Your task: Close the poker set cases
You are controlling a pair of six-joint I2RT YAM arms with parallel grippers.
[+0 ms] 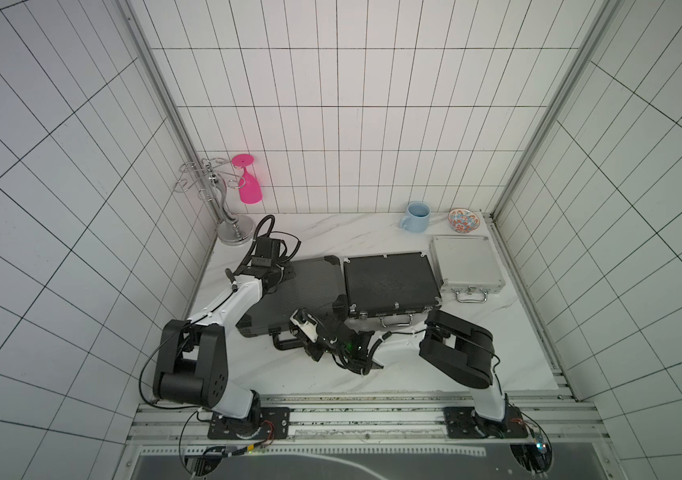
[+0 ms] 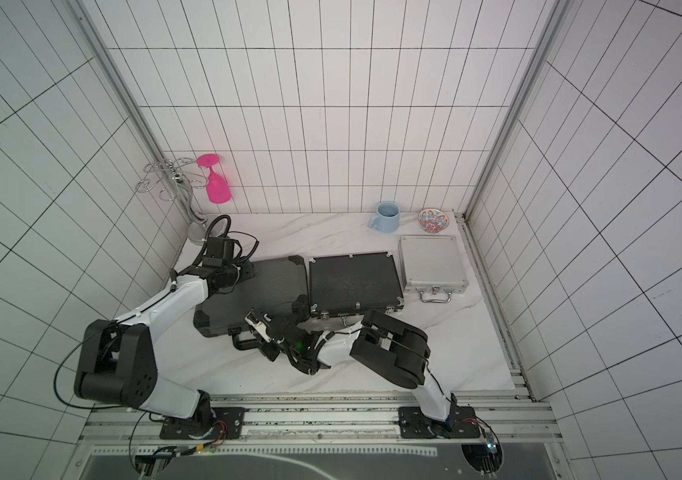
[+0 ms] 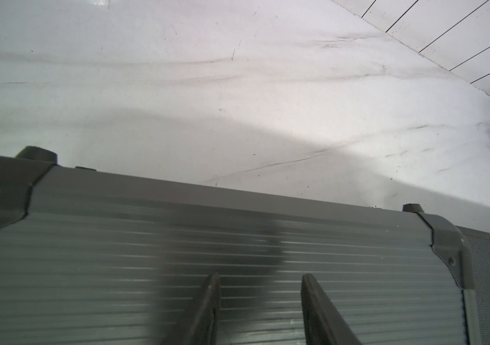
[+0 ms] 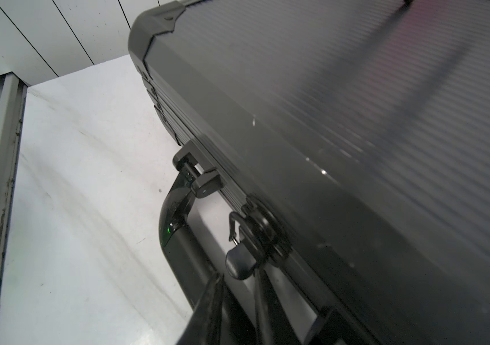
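The dark grey case (image 1: 313, 281) lies with its lid down on the left of the counter, its handle (image 4: 183, 244) facing front. Over its ribbed lid, my left gripper has its fingers some way apart, with only lid surface showing between them. Whether they touch the lid is unclear. My right gripper is shut at the front latch (image 4: 253, 235), its tips just below the latch tab; contact cannot be told. Right of it sits a black-topped case (image 1: 393, 284) with its lid down, then a silver case (image 1: 469, 260), also lid down.
A blue mug (image 1: 415, 217) and a patterned bowl (image 1: 463, 221) stand at the back right. A metal rack (image 1: 234, 229) with a pink goblet (image 1: 250, 188) stands at the back left. Free counter lies at the front right.
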